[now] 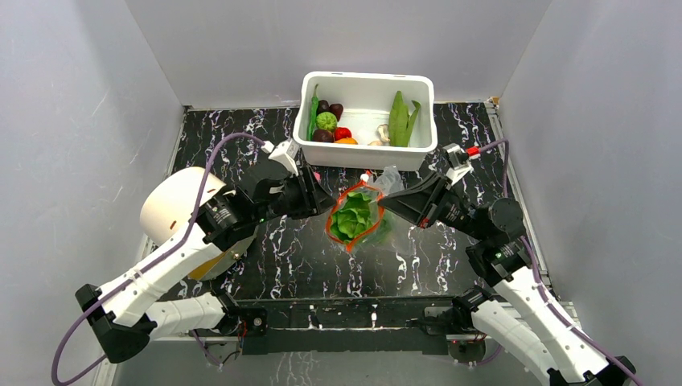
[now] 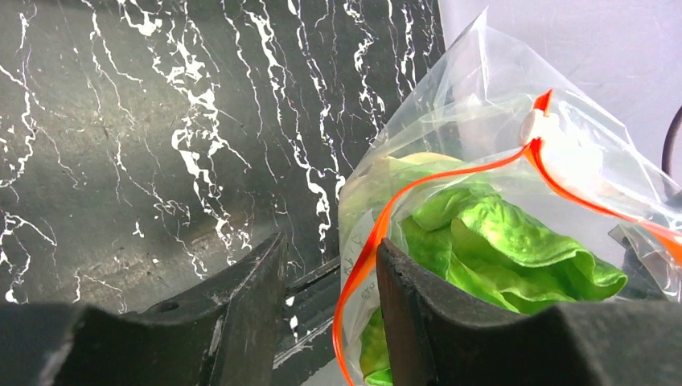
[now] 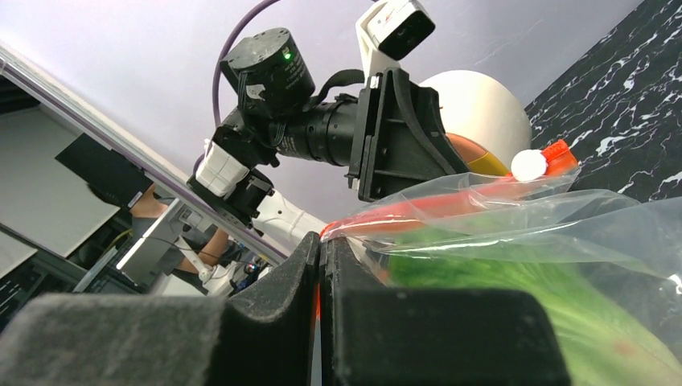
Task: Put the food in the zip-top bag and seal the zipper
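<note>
A clear zip bag (image 2: 418,121) with an orange zip rim hangs above the table, its mouth spread. Inside sits a green leafy lettuce (image 1: 351,219). My right gripper is shut on the bag's rim, at its right side in the top view. On the left, my left gripper is at the opposite rim, its fingers part open. The orange zip strip (image 2: 366,261) shows between its fingers in the left wrist view, close to one fingertip; I cannot tell whether they touch. A white slider (image 3: 528,165) sits at one corner of the zip.
The white bin (image 1: 368,153) at the back holds several vegetables, including peppers and leafy pods. A cream-coloured round container (image 1: 173,205) stands behind the left arm. The marbled table (image 1: 322,269) is clear in front.
</note>
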